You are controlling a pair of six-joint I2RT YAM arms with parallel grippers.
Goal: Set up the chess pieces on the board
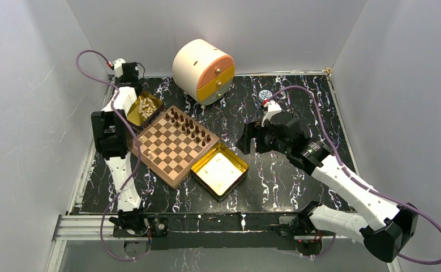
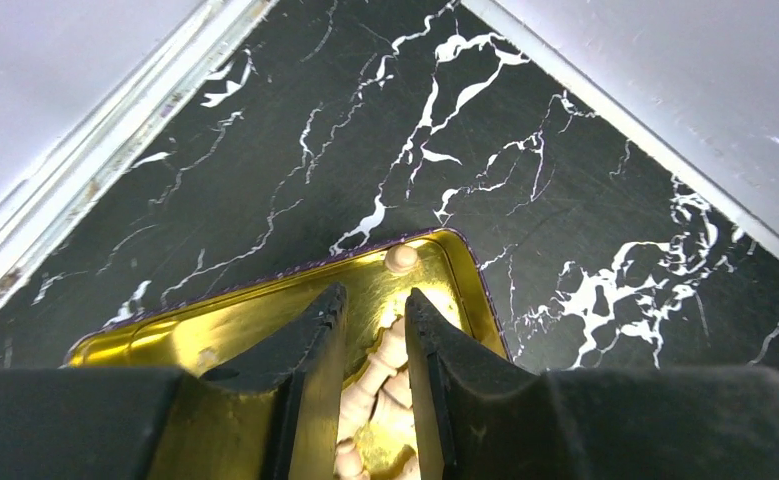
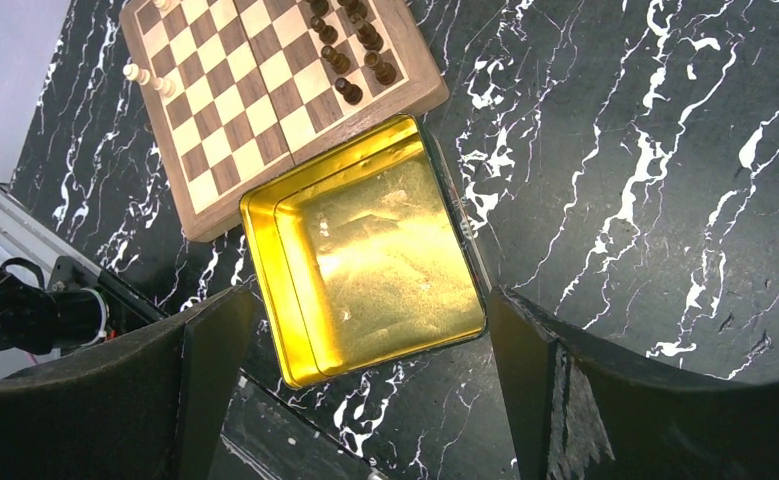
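The wooden chessboard (image 1: 167,149) lies left of the table's middle, dark pieces (image 1: 198,134) lined along its right side. Few light pieces (image 3: 166,87) stand at its opposite edge. Many light pieces (image 1: 146,107) lie heaped in a gold tray (image 1: 134,117) behind the board. My left gripper is over that tray, its fingers part open. Between its fingers I see light pieces (image 2: 373,377) lying lower in the tray, none visibly gripped; one piece (image 2: 401,259) is alone near a corner. Wide open and empty, my right gripper hovers right of the board.
An empty gold tray (image 3: 395,265) adjoins the board's near right corner. At the back stand a cream drum-shaped drawer box (image 1: 198,65) and a small round tin (image 1: 265,97). Bare marble table (image 1: 269,187) lies to the right.
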